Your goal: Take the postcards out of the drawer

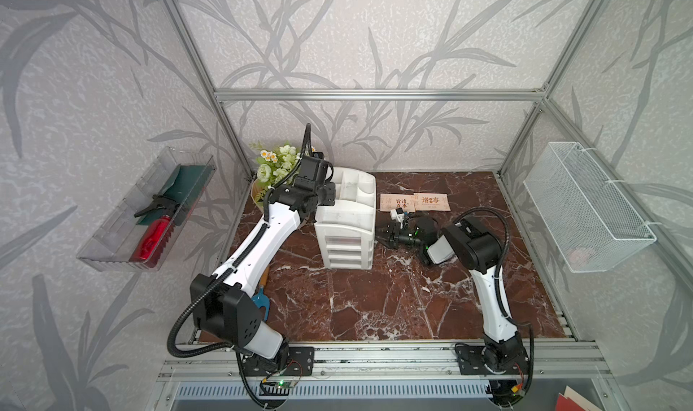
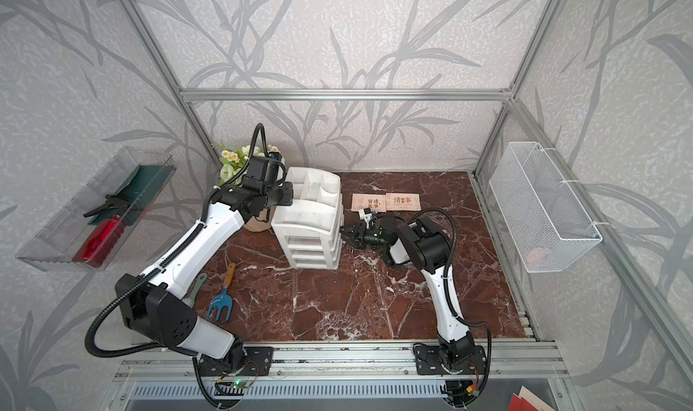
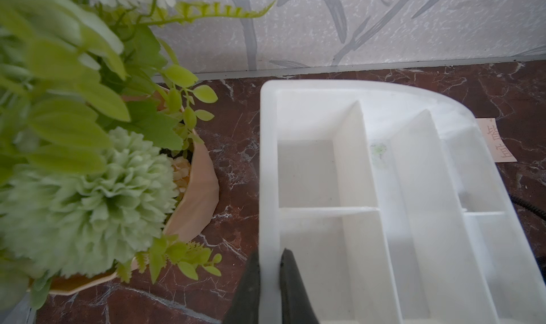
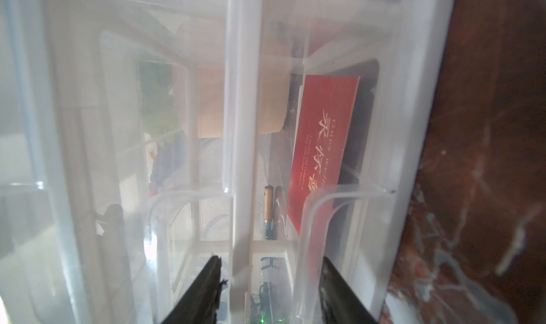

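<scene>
The white drawer unit point(image 1: 345, 241) stands mid-table. My left gripper is shut on the left rim of its top tray, whose compartments look empty in the left wrist view. My right gripper is part open at the unit's right side, low, against the clear drawers. Inside, a red postcard point(image 4: 324, 130) shows through the clear plastic; whether anything is between those fingers is unclear. Two pink postcards point(image 1: 431, 201) lie on the table behind my right gripper.
A flower pot point(image 3: 190, 210) stands left of the unit. Garden tools point(image 2: 220, 302) lie front left. A wire basket point(image 1: 584, 209) hangs on the right wall, a plastic bin on the left. The front middle is clear.
</scene>
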